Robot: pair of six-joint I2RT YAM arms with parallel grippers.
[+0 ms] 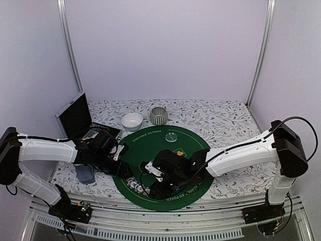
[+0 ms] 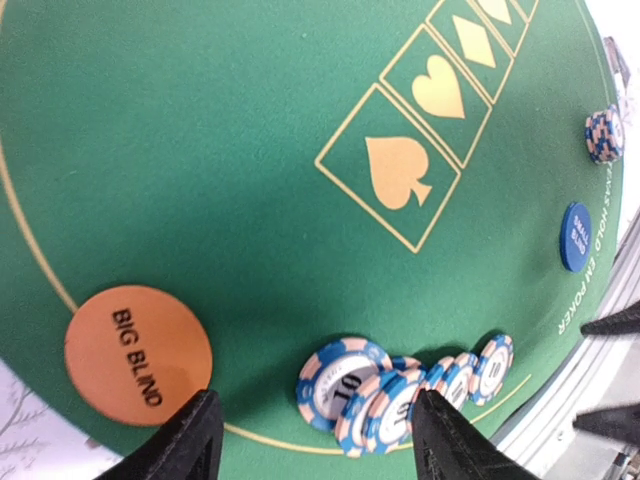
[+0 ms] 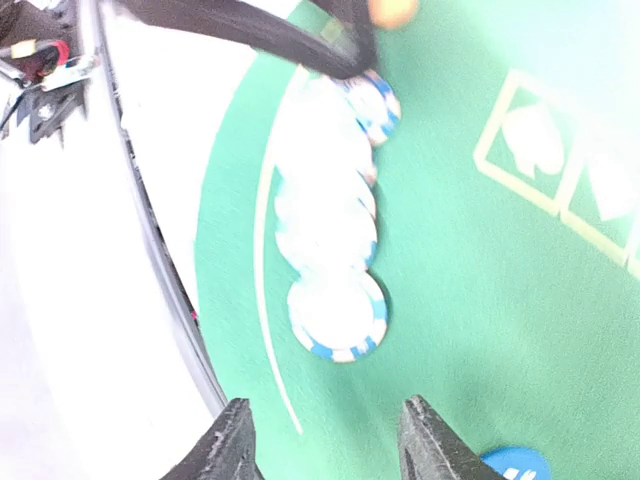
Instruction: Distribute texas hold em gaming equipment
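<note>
A spread row of white-and-blue chips (image 2: 390, 420) lies along the green poker mat's edge (image 1: 150, 143). My left gripper is open above it, nothing visible between its fingers, beside the orange big blind disc (image 2: 138, 345). My right gripper is open over the mat near the row's end, nothing visible between its fingers. The blue small blind disc (image 2: 575, 237) and a small chip stack (image 2: 603, 135) lie farther along. The right wrist view is washed out, hiding chip markings.
An open case (image 1: 72, 115) stands at the left, with grey bundles (image 1: 85, 174) in front. A white bowl (image 1: 132, 120) and a striped cup (image 1: 158, 115) stand behind the mat. The table's back right is clear.
</note>
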